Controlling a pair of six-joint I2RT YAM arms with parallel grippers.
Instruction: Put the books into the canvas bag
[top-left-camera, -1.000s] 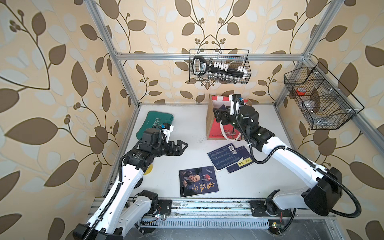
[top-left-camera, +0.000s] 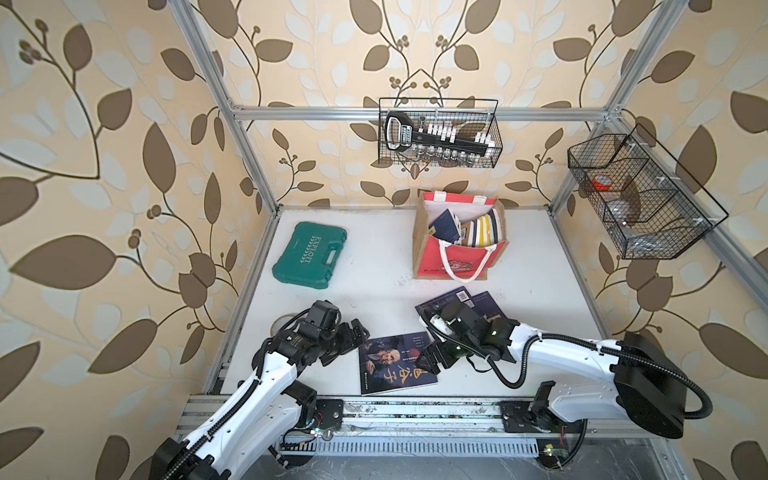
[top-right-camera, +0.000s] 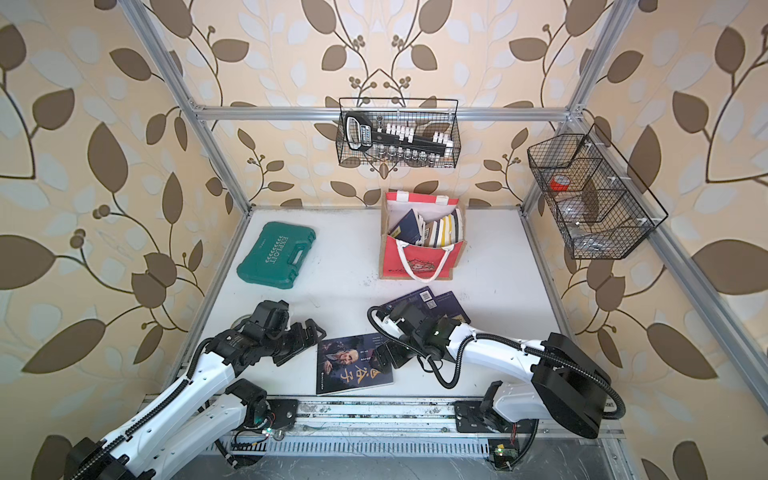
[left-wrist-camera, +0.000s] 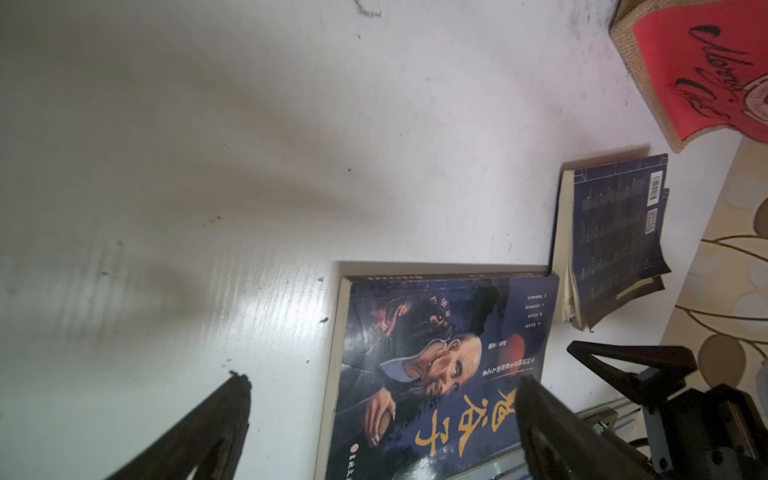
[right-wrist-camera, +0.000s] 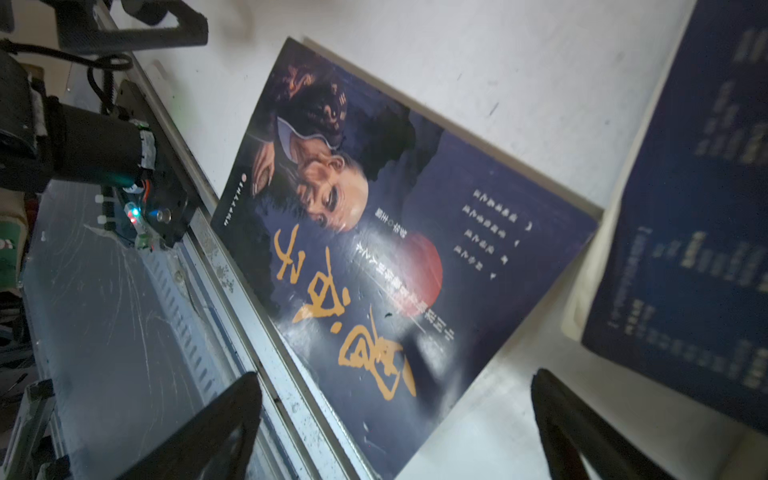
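Observation:
The canvas bag (top-left-camera: 464, 260), red and burlap with white handles, stands at the back and holds several books (top-left-camera: 444, 228). A dark book with a portrait (right-wrist-camera: 344, 208) lies flat at the front middle. Right of it lie dark blue books (left-wrist-camera: 612, 232), partly hidden by the right arm. My left gripper (top-left-camera: 348, 342) is open and empty, left of the portrait book. My right gripper (top-left-camera: 428, 360) is open and empty, low over that book's right side.
A green case (top-left-camera: 308, 256) lies at the back left. Wire baskets (top-left-camera: 440, 140) hang on the back and right walls. The middle left of the table (top-left-camera: 376, 240) is clear.
My right gripper has come from the bag down to the front, over the portrait book. My left gripper has moved down toward the front. The books on the table have stayed put.

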